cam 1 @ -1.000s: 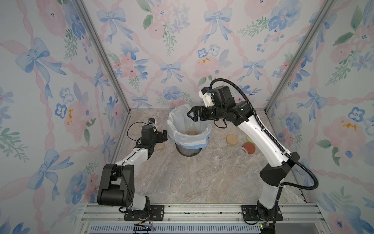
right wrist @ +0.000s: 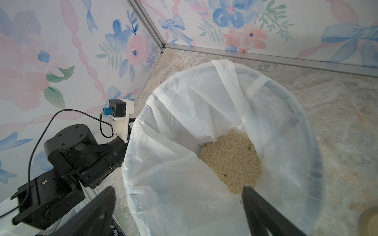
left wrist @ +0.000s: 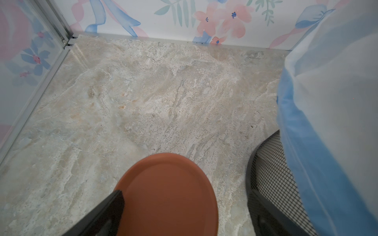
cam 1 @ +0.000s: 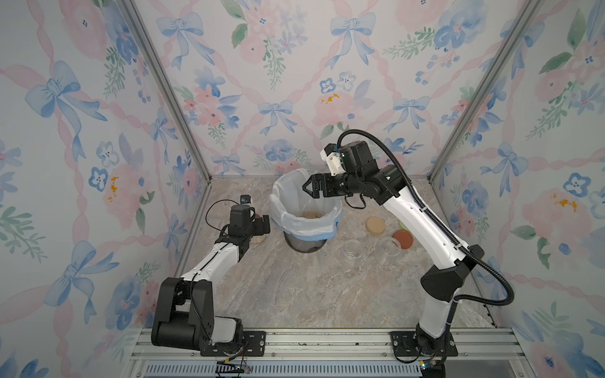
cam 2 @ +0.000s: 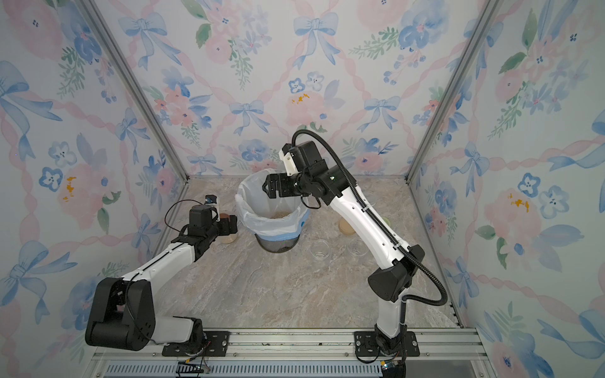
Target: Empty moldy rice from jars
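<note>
A jar with a reddish-brown lid (left wrist: 169, 196) stands left of the bin. My left gripper is open around it, one finger to each side; the lid's left edge appears close to the left finger. Much of that jar is hidden by the arm in the top views. Above the bin (right wrist: 275, 192), lined with a white bag, my right gripper hangs open and empty. Rice (right wrist: 232, 159) with a few dark specks lies at the bin's bottom. Two clear glass jars, one nearer (cam 1: 353, 250) and one farther right (cam 1: 388, 246), stand without lids and look empty.
Loose lids lie right of the bin: a tan lid (cam 1: 375, 225), a reddish-brown lid (cam 1: 402, 238) and a partly hidden green one (cam 1: 403, 224). The bin's black mesh wall (left wrist: 271, 173) stands close to the left gripper's right finger. The front of the table is clear.
The left arm has come toward the front, its gripper around the lidded jar, with a slight shift sideways. My right arm has dipped a little over the bin.
</note>
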